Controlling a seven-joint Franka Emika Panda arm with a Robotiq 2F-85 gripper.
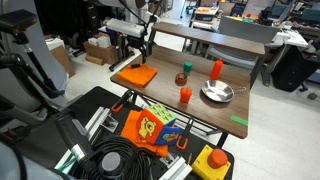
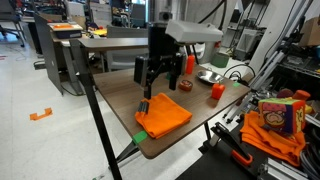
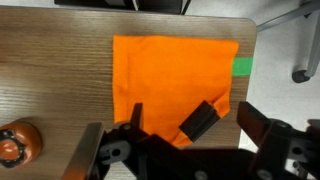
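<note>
An orange cloth lies flat on the wooden table, one lower corner folded or rumpled. Resting on that part is a small dark block, set at a slant; it also shows in exterior view 2 at the cloth's near left edge, as a dark object. My gripper hangs above the cloth, apart from it, its fingers wide open and empty. In the wrist view the dark fingers stand on either side of the cloth's lower part.
A brown round object sits left of the cloth. A red bottle, a red pepper and a metal pan stand farther along the table. A green strip marks the table edge beside the cloth. Below are a colourful cube and cables.
</note>
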